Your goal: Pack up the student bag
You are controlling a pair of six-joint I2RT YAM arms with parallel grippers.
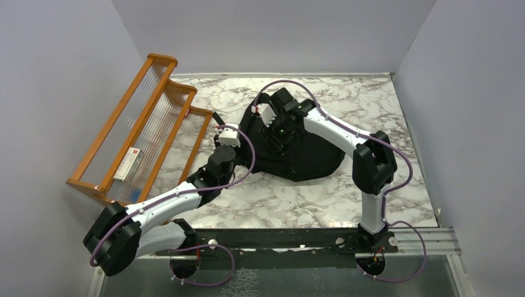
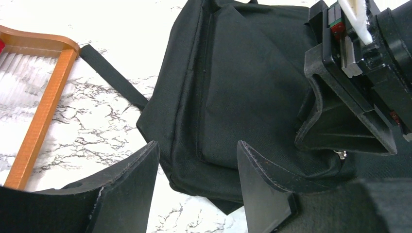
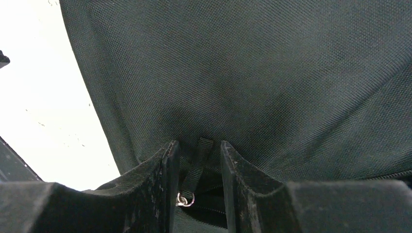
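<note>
A black cloth bag (image 1: 309, 162) lies flat in the middle of the marble table, a dark strap (image 2: 112, 76) sticking out from its left side. Over the bag's lower left corner, my left gripper is part open with no object between its fingers. My right gripper hangs above the bag's front, its fingers also apart. Between and beyond its fingers shows a zipper pull (image 3: 198, 167) with a metal ring; the pads do not appear to touch it. In the top view both arms hide parts of the bag.
To the left stands a wooden rack (image 1: 143, 127) with clear ribbed panels, holding a white box (image 1: 128, 164) and a blue item near its lower end. Bare marble (image 1: 297, 204) lies in front of the bag and to its right.
</note>
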